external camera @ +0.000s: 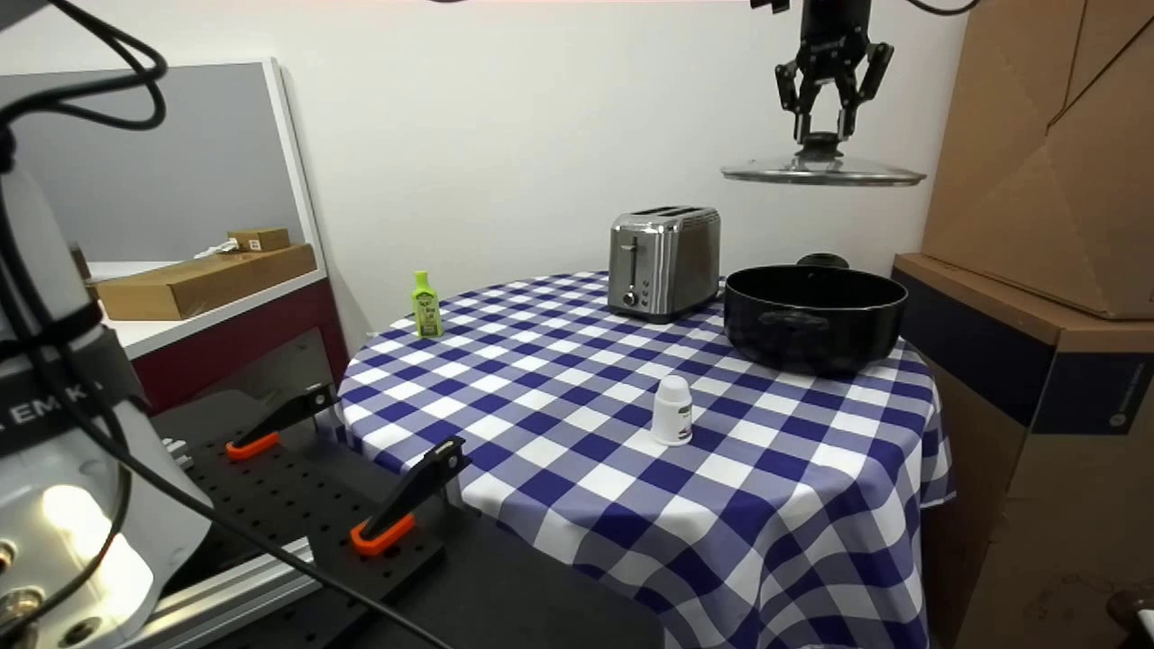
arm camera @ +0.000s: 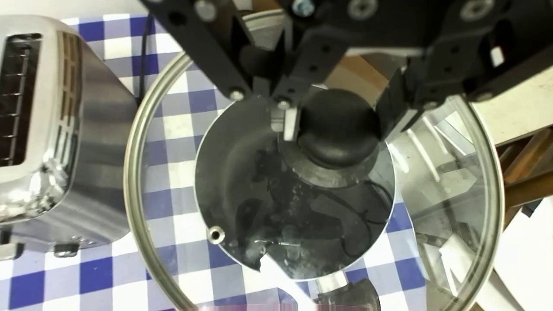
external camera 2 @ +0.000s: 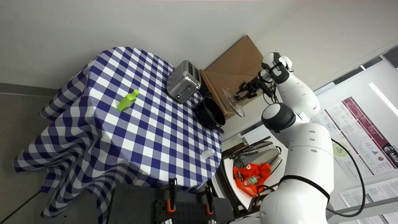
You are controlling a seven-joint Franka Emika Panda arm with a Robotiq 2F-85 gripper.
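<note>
A glass lid (external camera: 876, 171) with a metal rim hangs level, well above the black pot (external camera: 817, 337). My gripper (external camera: 824, 135) is shut on the lid's black knob (arm camera: 339, 129), one finger on each side of it. Through the glass (arm camera: 173, 176) the wrist view shows the pot (arm camera: 295, 228) below, its mouth uncovered. The lid (external camera 2: 233, 102) appears edge-tilted in the second exterior camera's slanted picture, clear of the pot (external camera 2: 209, 114). How far the fingers wrap behind the knob is hidden.
A silver toaster (external camera: 664, 265) stands close beside the pot. A white bottle (external camera: 673, 411) and a green bottle (external camera: 426, 305) stand on the checkered tablecloth (external camera: 519, 400). Cardboard boxes (external camera: 1071, 195) rise to the right. The middle of the table is clear.
</note>
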